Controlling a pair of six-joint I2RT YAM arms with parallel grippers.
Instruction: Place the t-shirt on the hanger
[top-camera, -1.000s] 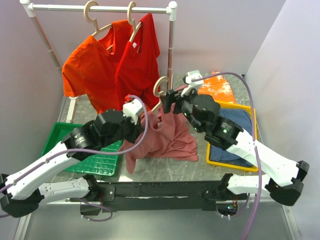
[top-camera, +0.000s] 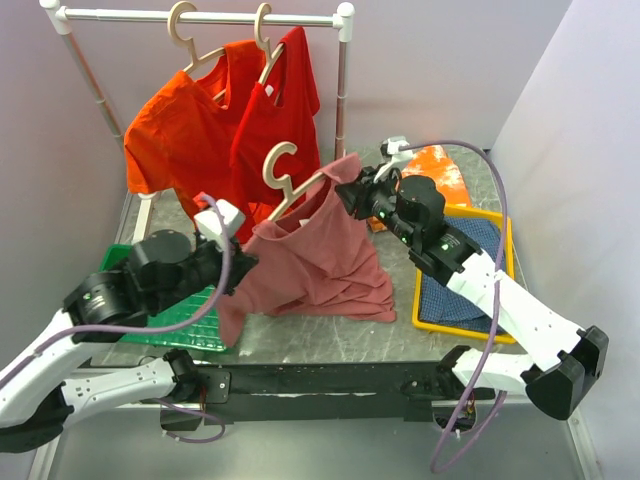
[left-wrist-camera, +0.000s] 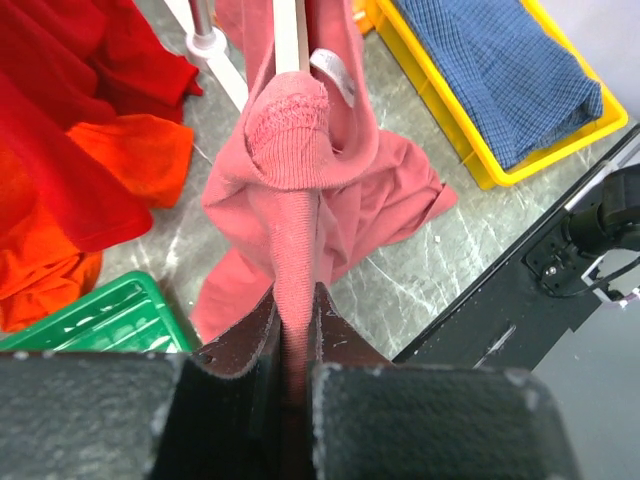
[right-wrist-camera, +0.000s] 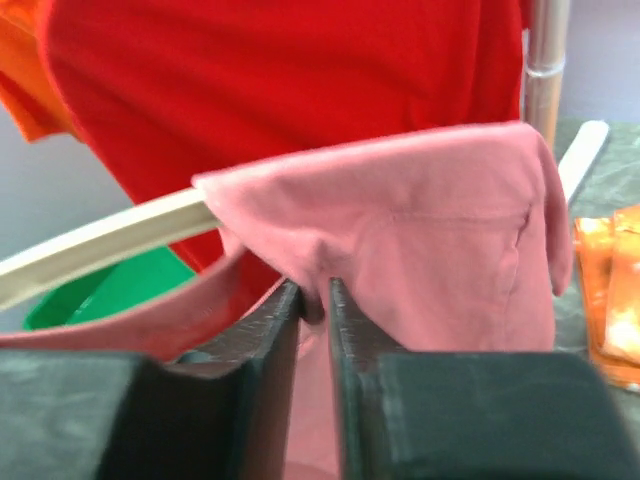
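A pink t-shirt (top-camera: 320, 255) is draped over the beige hanger (top-camera: 282, 185), whose hook and upper bar stick out of the neckline; its lower part spreads on the table. In the left wrist view my left gripper is shut on a stretched strip of the pink cloth, with the hanger bar (left-wrist-camera: 290, 40) running into the shirt beyond. My right gripper is at one shoulder, its fingertips slightly apart with a fold of pink cloth at the gap. The hanger bar (right-wrist-camera: 110, 240) enters the shirt (right-wrist-camera: 420, 230) there.
A rack rail (top-camera: 240, 17) at the back carries an orange shirt (top-camera: 180, 125) and a red shirt (top-camera: 285, 110) on hangers. A green basket (top-camera: 190, 325) stands left, a yellow-rimmed tray (top-camera: 465, 328) with blue cloth right. An orange folded item (top-camera: 438, 172) lies behind it.
The hanger and the shirt's upper part have moved left. My left gripper has moved left and stretched the cloth; the right gripper shifted slightly right. More shirt shoulder shows beside it.
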